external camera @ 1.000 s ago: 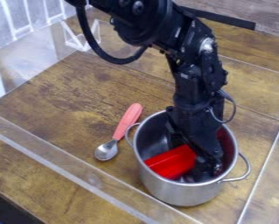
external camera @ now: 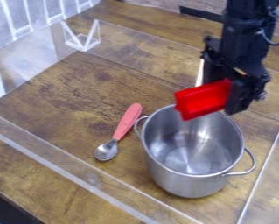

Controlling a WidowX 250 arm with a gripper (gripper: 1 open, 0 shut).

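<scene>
My black gripper (external camera: 226,94) is raised above the back rim of the steel pot (external camera: 188,162), with a red block (external camera: 202,100) at its fingers, tilted, over the pot. The pot's inside looks empty. A spoon with a pink handle (external camera: 126,119) lies on the wooden table to the left of the pot. Whether the fingers grip the block firmly is hard to tell.
The wooden table (external camera: 59,105) is otherwise clear on the left. A clear plastic corner piece (external camera: 83,39) stands at the back left. Clear strips run along the table's front and right.
My gripper has risen up and back out of the pot, and the red block has come up with it from inside.
</scene>
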